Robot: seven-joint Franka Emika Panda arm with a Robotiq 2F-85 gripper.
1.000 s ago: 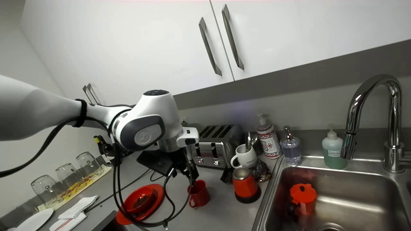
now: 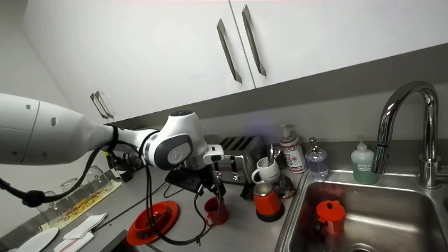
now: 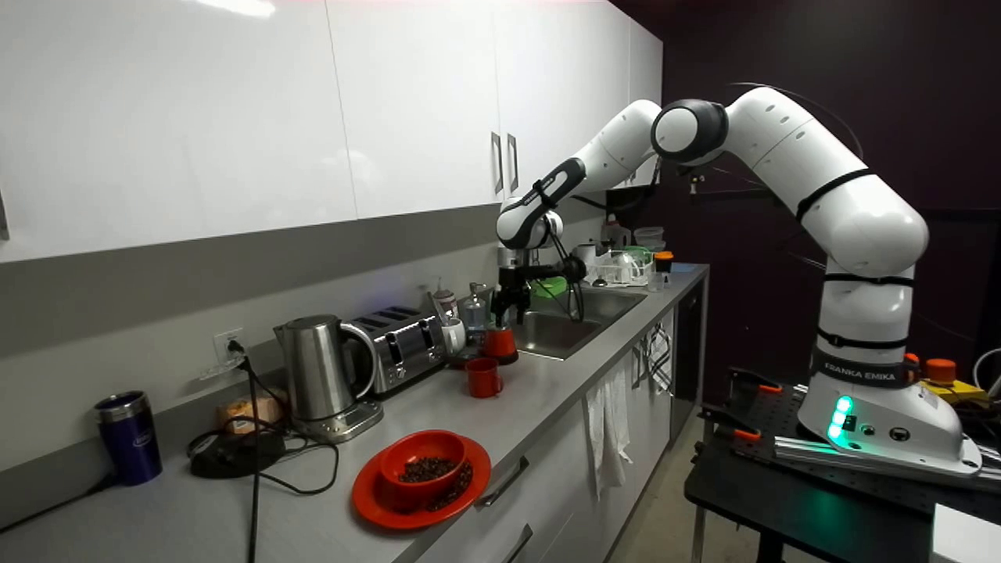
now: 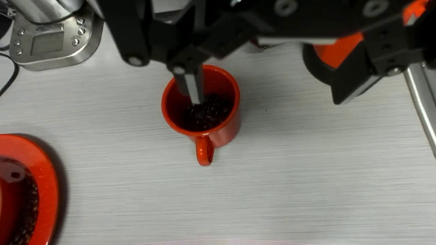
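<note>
My gripper is open over the counter, its fingers wide apart with nothing held between them. In the wrist view the left finger [image 4: 193, 86] overlaps the opening of a red mug [image 4: 229, 132]; I cannot tell whether it dips inside. Dark beans lie in the mug, and its handle points toward the bottom of the picture. The right finger [image 4: 354, 77] hangs over bare counter, close to an orange-red pot base [image 2: 267, 202] on a black foot. A red bowl [image 3: 424, 442] of beans rests on a red plate [image 3: 370, 489], which also has beans on it.
Behind the mug stands a toaster [image 3: 405, 350], with a white mug [image 2: 267, 172] of utensils beside it. A steel kettle [image 3: 317, 371] is farther along. The sink [image 2: 386, 201] on the right holds an orange-red pot top [image 2: 330, 212]. Counter in front of the mug is clear.
In exterior view 1 the arm and gripper have shifted right and slightly down, with the hanging cables following. The mug, bowl, plate and pot base stand where they were.
</note>
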